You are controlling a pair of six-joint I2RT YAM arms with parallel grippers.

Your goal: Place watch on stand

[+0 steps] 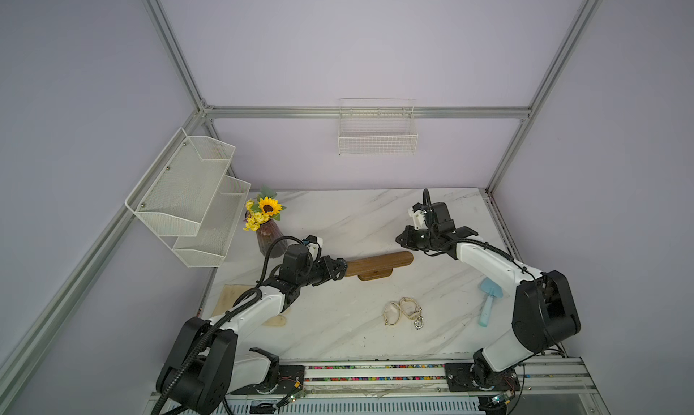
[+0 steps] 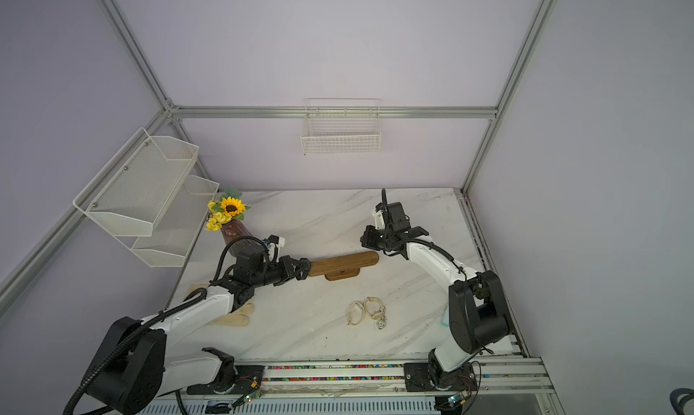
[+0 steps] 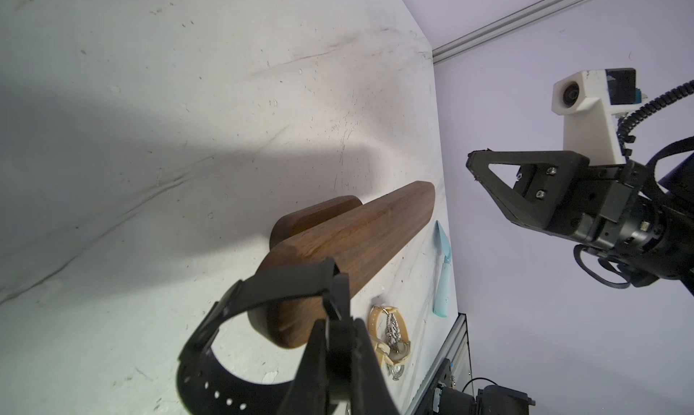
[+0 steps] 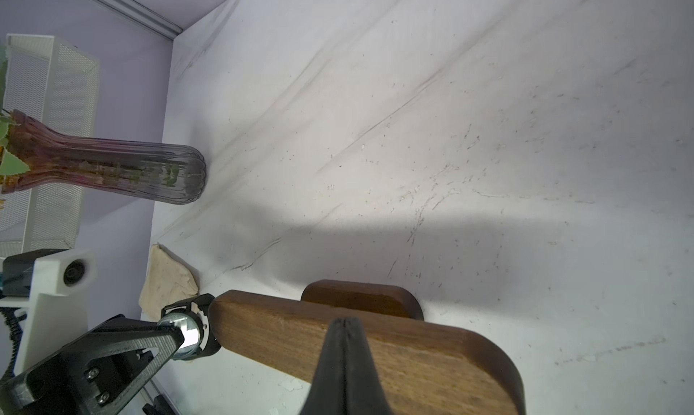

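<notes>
A black-strapped watch [image 3: 235, 382] with a silver case [image 4: 188, 332] is held by my left gripper [image 1: 326, 269], which is shut on it. It hangs at the left end of the wooden stand [image 1: 379, 263] [image 4: 289, 317], a long rounded bar with a shorter block beside it. My right gripper [image 1: 401, 238] is shut above the stand's right end, with nothing visible between its fingertips.
A vase of sunflowers [image 1: 269, 238] stands at the back left by beige cloth-like items [image 1: 227, 299]. Gold bracelets or watches [image 1: 408, 306] lie in front of the stand. A light blue tool [image 1: 486, 306] lies right. The back middle is clear.
</notes>
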